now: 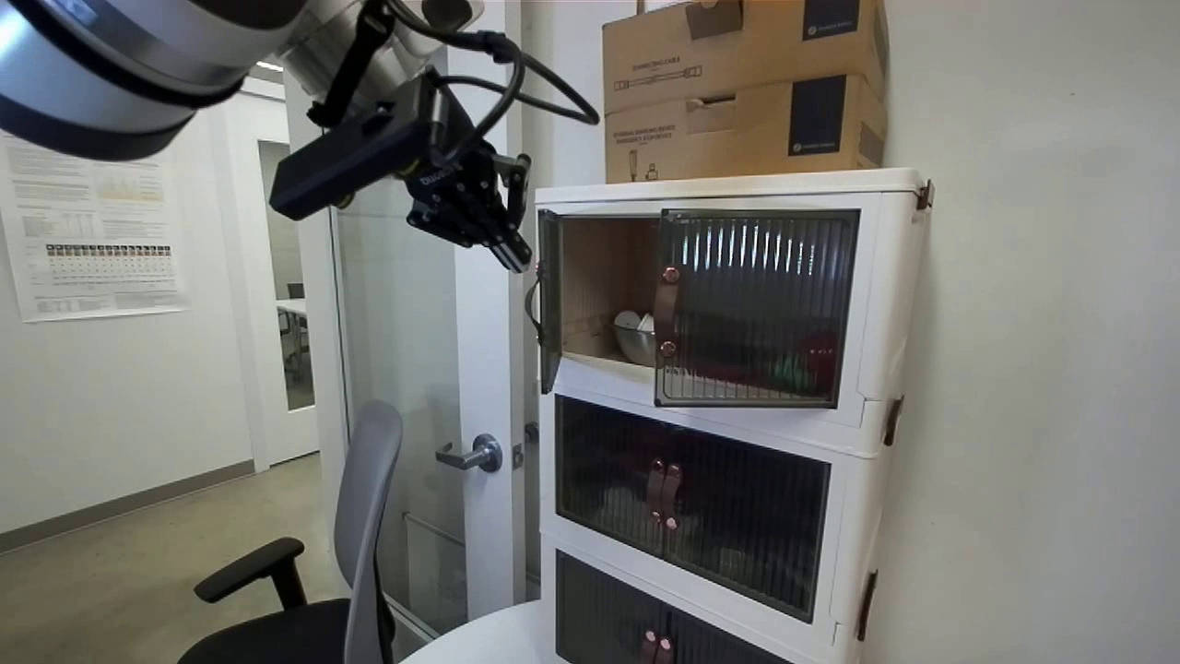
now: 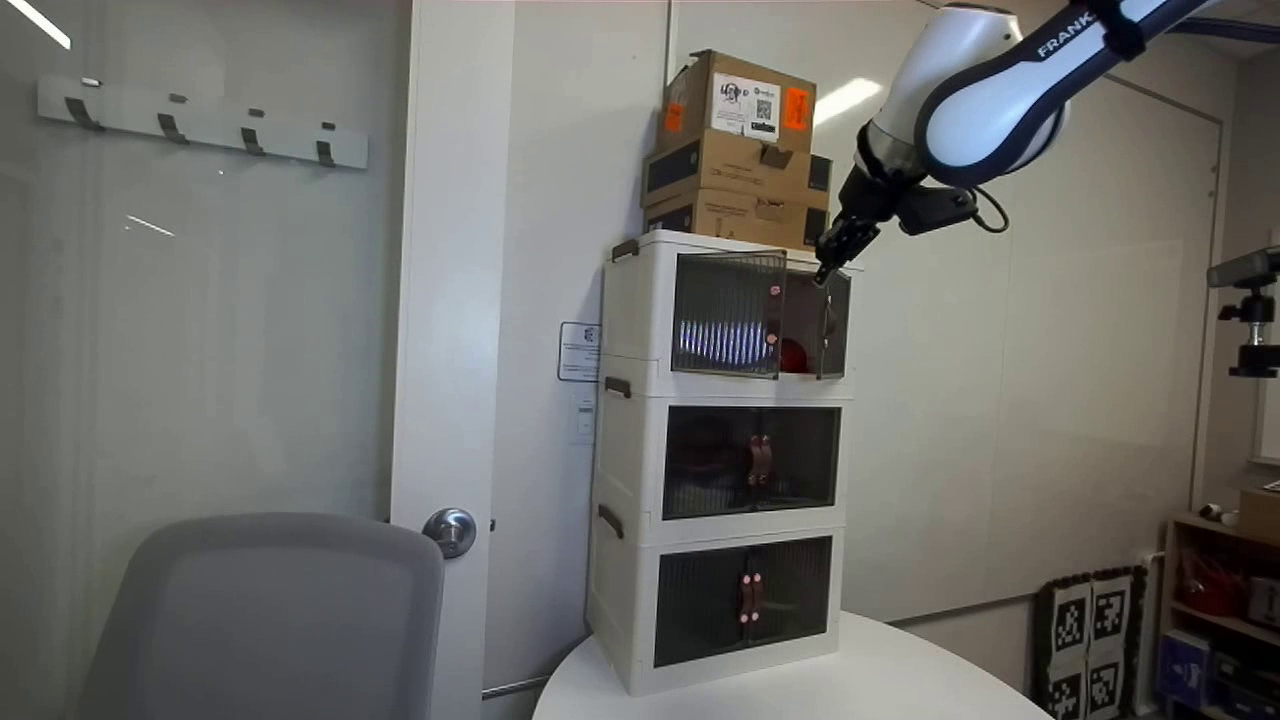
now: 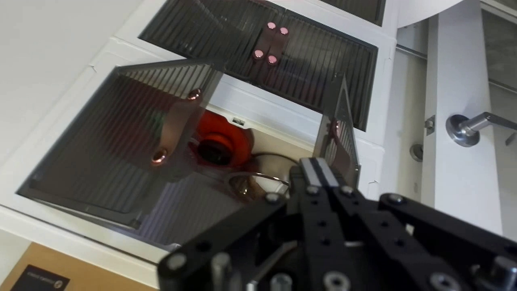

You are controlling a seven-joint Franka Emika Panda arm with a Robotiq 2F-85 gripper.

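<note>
My gripper is shut, its pads together and nothing between them. In exterior view 1 the gripper (image 1: 514, 256) hangs in front of the top cabinet's left side, near the upper edge of the left door (image 1: 549, 304), which stands wide open. The ribbed right door (image 1: 763, 310) is partly open, with a brown strap handle (image 1: 666, 310). Inside the top compartment, a metal bowl (image 1: 635, 341) holds white items. The wrist view shows a red container (image 3: 240, 138) beside the bowl, partly behind the right door. Whether the gripper touches the left door cannot be told.
Cardboard boxes (image 2: 738, 168) are stacked on the cabinet. Below, the middle doors (image 2: 752, 462) and bottom doors (image 2: 744, 600) are closed. The cabinet stands on a white round table (image 2: 936, 672). A chair (image 1: 365, 498) is at the left, before a glass door with a lever handle (image 1: 473, 453).
</note>
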